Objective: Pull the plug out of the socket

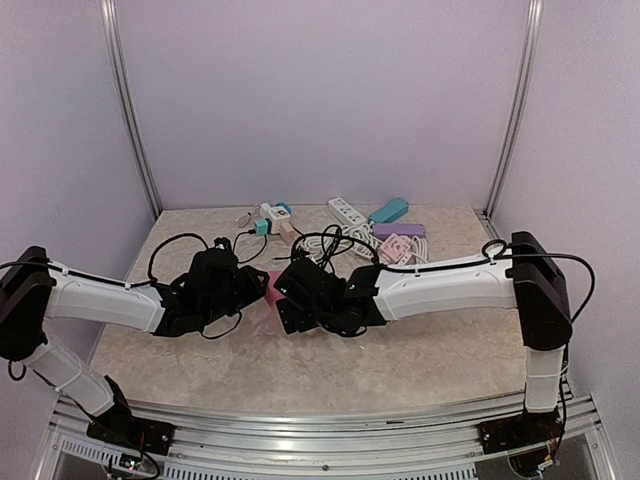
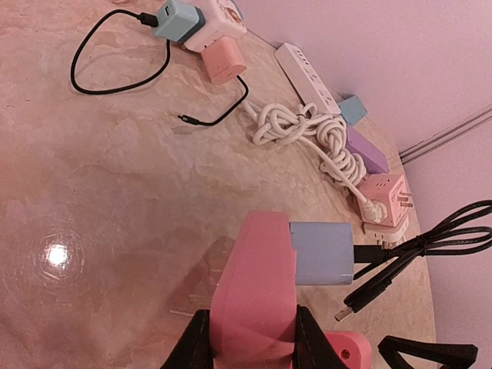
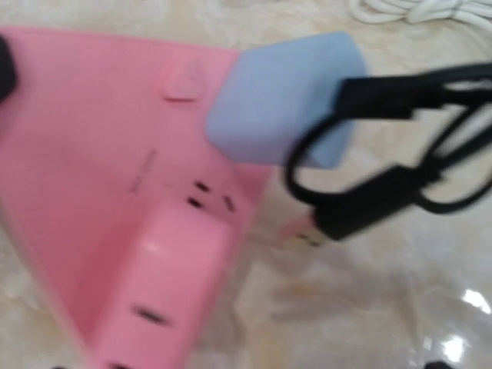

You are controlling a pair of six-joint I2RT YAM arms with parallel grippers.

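A pink socket (image 2: 254, 292) is held up with my left gripper shut on it. In the right wrist view its face (image 3: 84, 146) carries a pink plug (image 3: 157, 284) and a light blue plug (image 3: 273, 100) with black cables (image 3: 377, 200). My right gripper (image 1: 290, 320) is over the socket in the top view; only slivers of its fingertips show at the lower edge of its wrist view, open around nothing.
Behind lie coiled white cables (image 2: 280, 123), a white power strip (image 2: 304, 77), a purple strip (image 2: 367, 147), a pink adapter (image 2: 380, 196) and other chargers (image 2: 215, 23). The front of the table is clear.
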